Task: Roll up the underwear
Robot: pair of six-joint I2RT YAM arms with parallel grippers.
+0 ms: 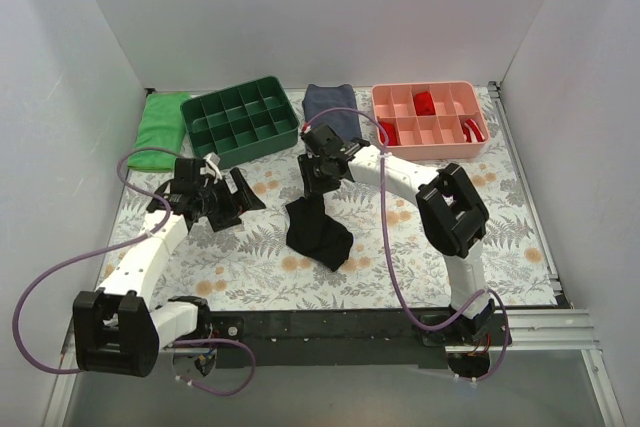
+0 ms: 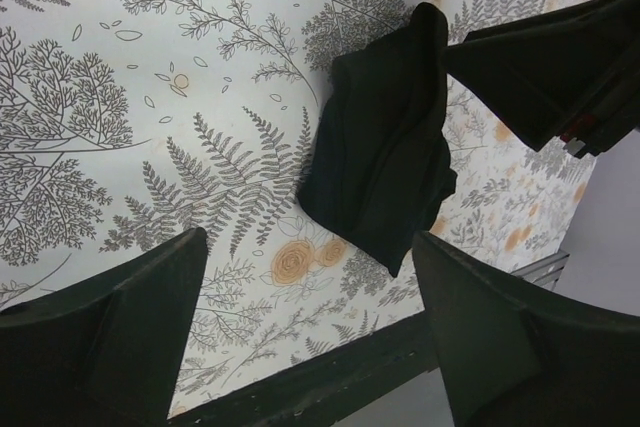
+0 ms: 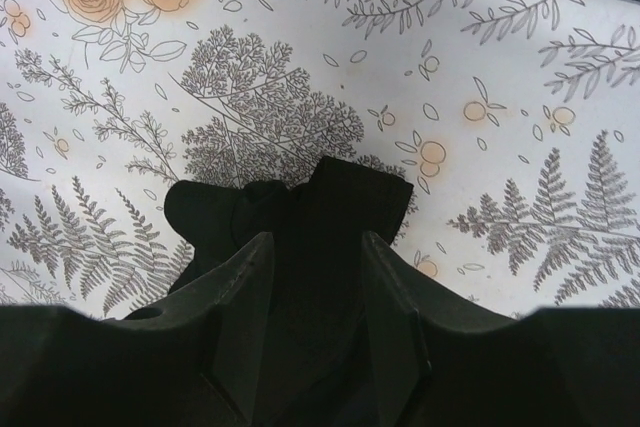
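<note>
The black underwear (image 1: 318, 237) lies rumpled on the patterned white table at centre. My right gripper (image 1: 313, 179) hangs over its upper end; in the right wrist view its fingertips (image 3: 315, 242) are apart, above the cloth (image 3: 350, 197). My left gripper (image 1: 235, 197) is held left of the underwear, its fingers apart with nothing between them; in the left wrist view the underwear (image 2: 370, 147) lies beyond its fingers, with the right gripper at upper right.
At the back are a green divided box (image 1: 240, 117), a folded green cloth (image 1: 155, 132), a grey cloth (image 1: 330, 97) and a pink divided box (image 1: 430, 137) with red items. The front and right of the table are clear.
</note>
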